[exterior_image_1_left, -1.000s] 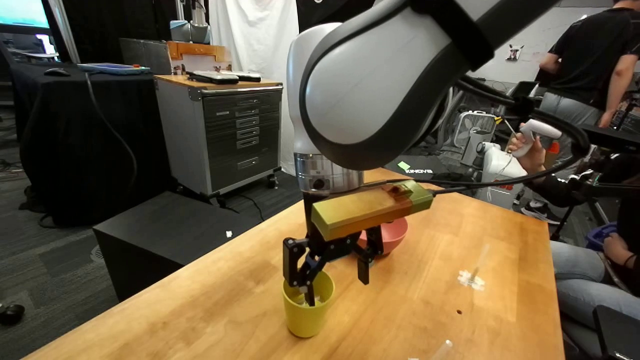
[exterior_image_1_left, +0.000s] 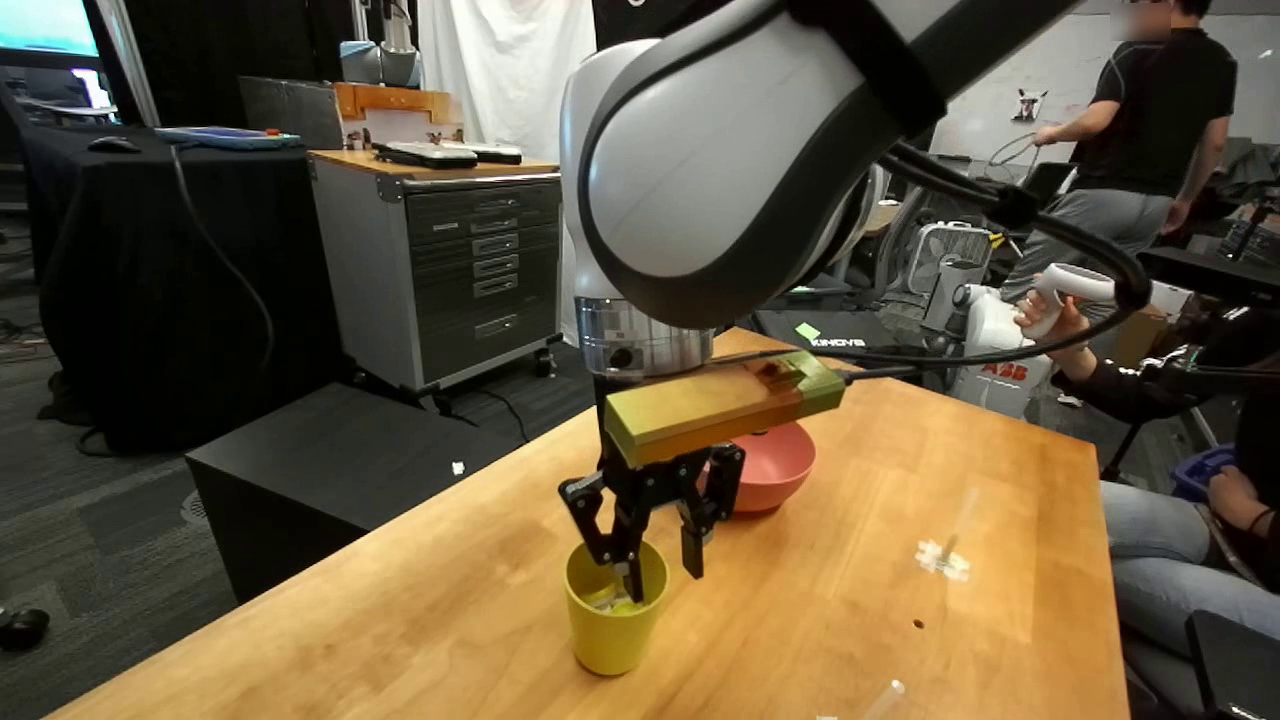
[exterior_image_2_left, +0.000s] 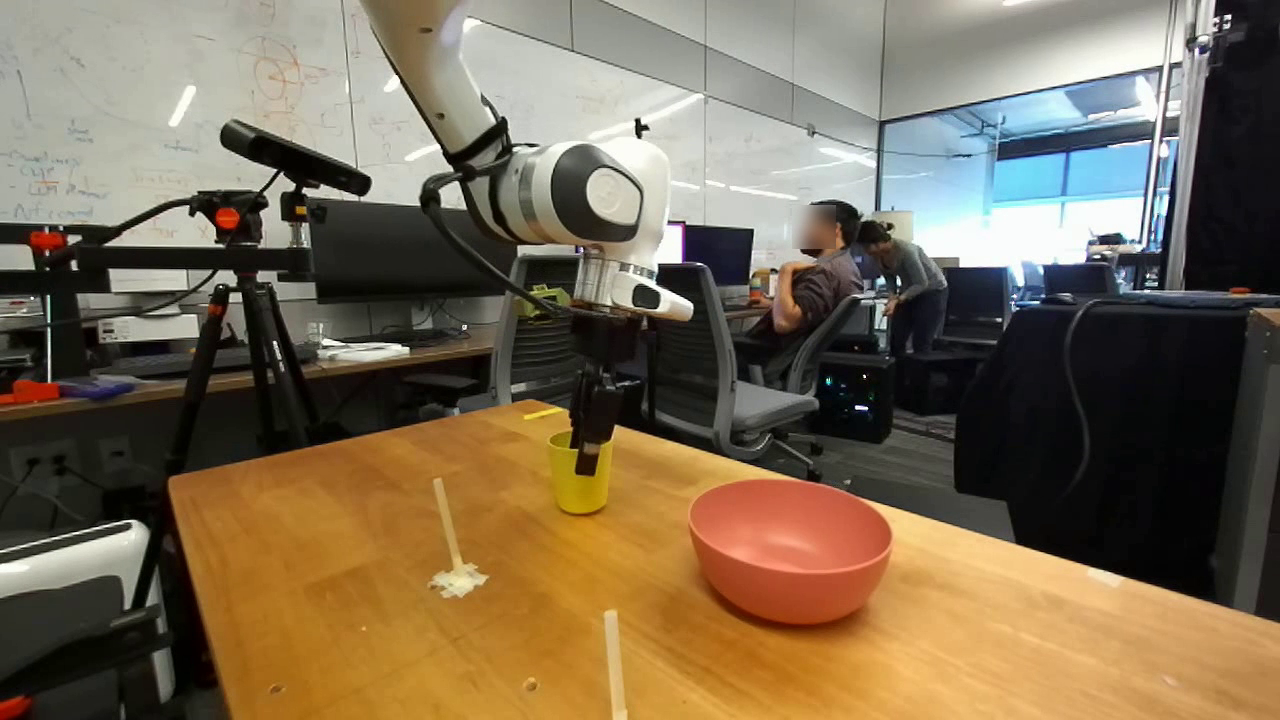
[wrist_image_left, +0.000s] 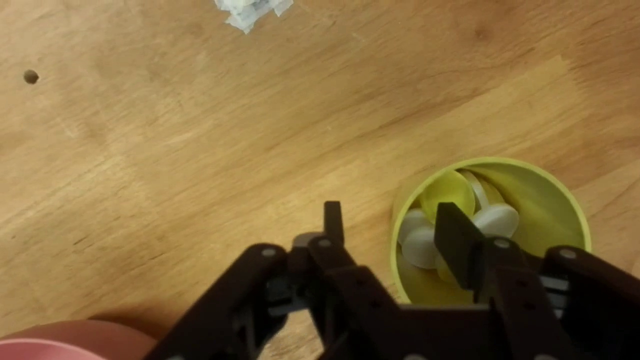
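Note:
A yellow cup (exterior_image_1_left: 614, 642) stands upright on the wooden table, with several white and yellow round pieces (wrist_image_left: 420, 246) inside it. My gripper (exterior_image_1_left: 663, 571) points down at the cup, its fingers part open. One of its fingers (wrist_image_left: 451, 231) reaches over the mouth and into the cup; the other (wrist_image_left: 333, 221) hangs outside, beside the wall. The rim of the cup (wrist_image_left: 400, 223) lies in the gap between them, with space showing on either side. Neither finger appears to press on the wall. A pink bowl (exterior_image_2_left: 786, 588) sits apart from the cup.
Thin upright sticks, one fixed with tape (exterior_image_2_left: 457, 581), rise from the table (exterior_image_2_left: 324, 540). A short yellow strip (exterior_image_2_left: 542, 413) lies near the table's edge. Bare tabletop separates cup and bowl.
The gap between my fingers has narrowed. My arm has shifted slightly left in exterior view 1, bringing the outer finger closer to the cup. The cup has stayed put.

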